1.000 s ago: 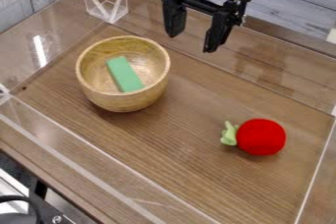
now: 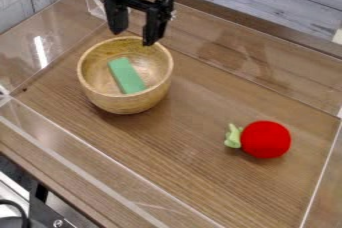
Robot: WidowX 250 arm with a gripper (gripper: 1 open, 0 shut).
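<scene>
My gripper (image 2: pixel 136 24) is a dark, open two-fingered tool at the top, hanging just above the back rim of a wooden bowl (image 2: pixel 154 96). In the bowl lies a green block (image 2: pixel 126 73). A red tomato-like object (image 2: pixel 265 140) with a pale green top sits at the right on the wooden table (image 2: pixel 187 182).
A small white wire-like object (image 2: pixel 95 2) stands behind the gripper at upper left. The middle and right of the table are clear apart from the red object. A dark cable lies at the lower left edge.
My gripper has moved left, from above the table's back middle to over the bowl's back side. The bowl and red object are unchanged.
</scene>
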